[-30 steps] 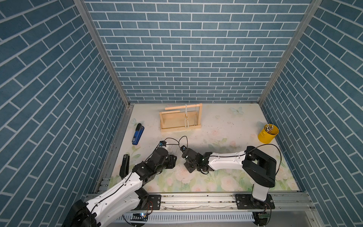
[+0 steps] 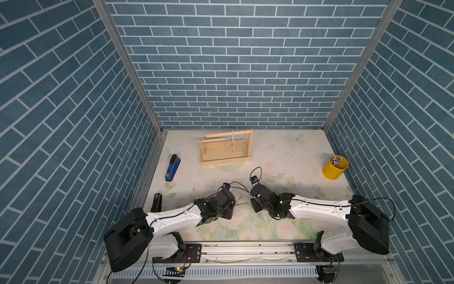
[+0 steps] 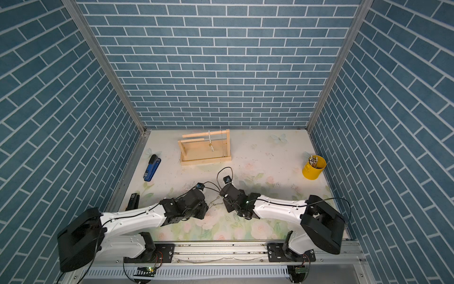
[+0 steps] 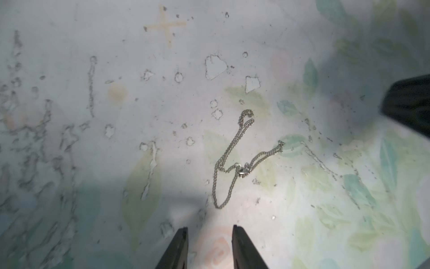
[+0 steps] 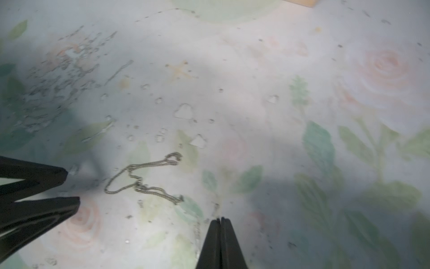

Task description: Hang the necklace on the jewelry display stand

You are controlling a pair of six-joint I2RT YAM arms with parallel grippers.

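Note:
A thin silver chain necklace (image 4: 228, 154) lies bunched on the floral tabletop, with two loops and a small ring where the strands cross. My left gripper is open just short of it, fingers apart and only tabletop between them. In the right wrist view the necklace (image 5: 147, 174) sits to the left of my right gripper, whose fingertips are pressed together with nothing between them. Toward the back stands the wooden display stand (image 2: 224, 161), its upper bar (image 2: 220, 135) carrying a beaded necklace (image 2: 232, 142).
A blue stapler (image 2: 173, 168) lies at the left, with a black object (image 2: 156, 202) nearer the front. A yellow cup (image 2: 332, 171) holding thin sticks stands at the right. The table between cup and stand is clear. Both grippers are close together.
My right gripper has moved off to the right, away from the necklace, which stays on the table. The left gripper has come right toward it. The beaded necklace on the stand has shifted.

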